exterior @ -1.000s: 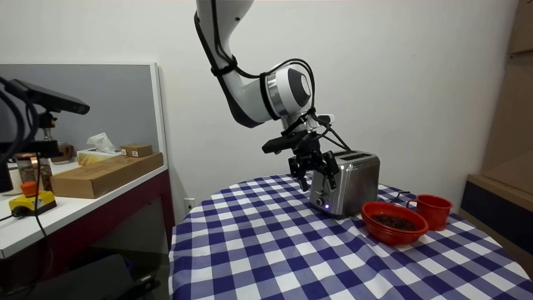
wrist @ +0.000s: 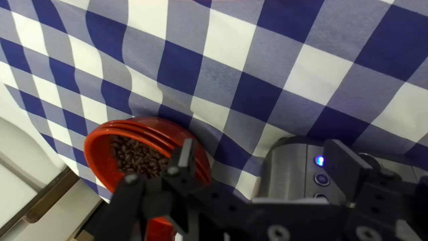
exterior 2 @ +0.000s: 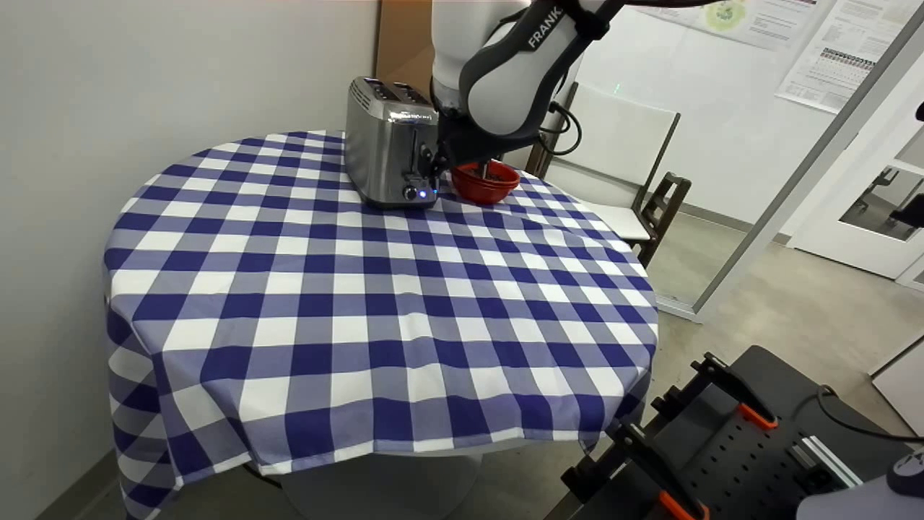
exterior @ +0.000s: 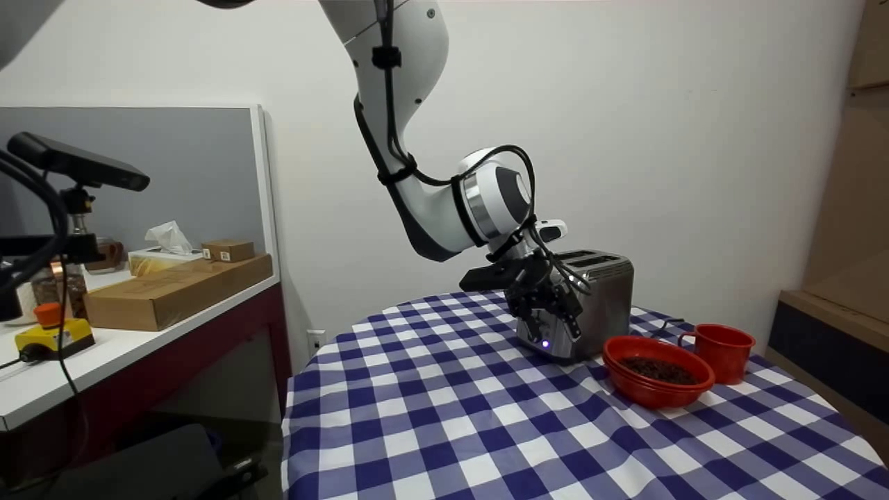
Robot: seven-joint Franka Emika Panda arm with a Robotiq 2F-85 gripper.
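Observation:
A silver toaster stands upright on the checked table, with a lit button low on its control side. My gripper hangs low in front of that side. In the wrist view my gripper is open, its fingers far apart with no object held. One finger overlaps the toaster's buttons in that view; whether it touches them I cannot tell. The other finger overlaps the stacked red bowls, which contain dark beans. The arm partly hides the toaster's lever side in exterior view 1.
A red mug stands right behind the red bowls. The toaster's cord shows behind it. Most of the checked tablecloth in front of the toaster is clear. A wall rises close behind the table.
My gripper has come down and slightly right, closer to the toaster's lower control area. The toaster, bowls and mug have stayed in place.

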